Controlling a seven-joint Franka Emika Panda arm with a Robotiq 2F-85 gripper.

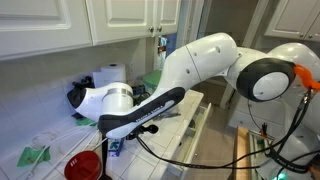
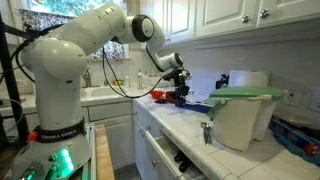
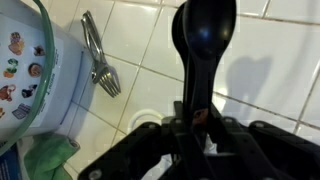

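In the wrist view my gripper is shut on a black spoon-like utensil (image 3: 207,35), whose rounded head extends toward the top of the frame. A second dark rounded shape overlaps its side, and I cannot tell whether it is a separate piece. White tiles lie behind the utensil. Much of the gripper is hidden by the white arm (image 1: 112,110) in exterior view 1, and it is small and dark over the counter in exterior view 2.
A metal fork (image 3: 100,55) lies on the tiles near a patterned white container (image 3: 30,65) and a green cloth (image 3: 48,155). A red bowl (image 1: 83,165) sits at the counter's front left. The white tub (image 2: 235,118) stands near exterior view 2's camera.
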